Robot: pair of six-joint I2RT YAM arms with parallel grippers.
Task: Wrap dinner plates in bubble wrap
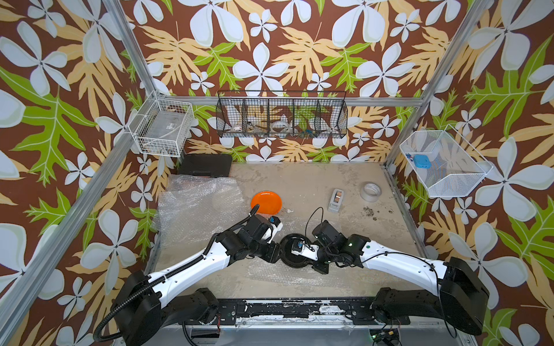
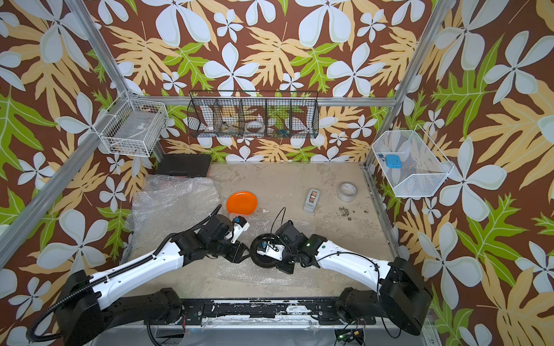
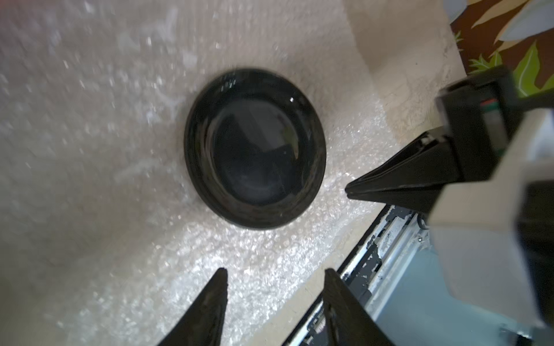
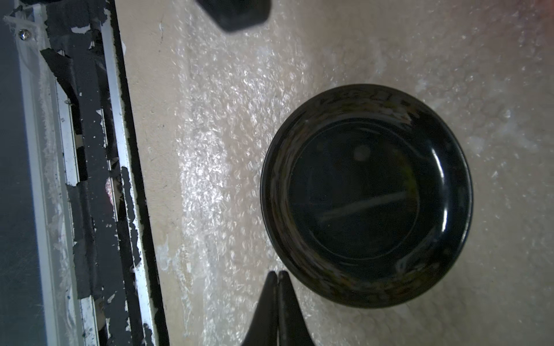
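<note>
A black plate lies face up on a flat sheet of bubble wrap, whose near edge runs close to the table's front. My right gripper is shut with nothing between its fingers, over the wrap beside the plate's rim. In the left wrist view, its pointed tips stand to the right of the plate. My left gripper is open and empty, above the wrap on the plate's left side. An orange plate rests behind the arms, at the table's middle.
More bubble wrap covers the left of the table, before a black box. A tape roll and a grey dispenser-like object stand back right. Wire baskets hang behind. The right side has free room.
</note>
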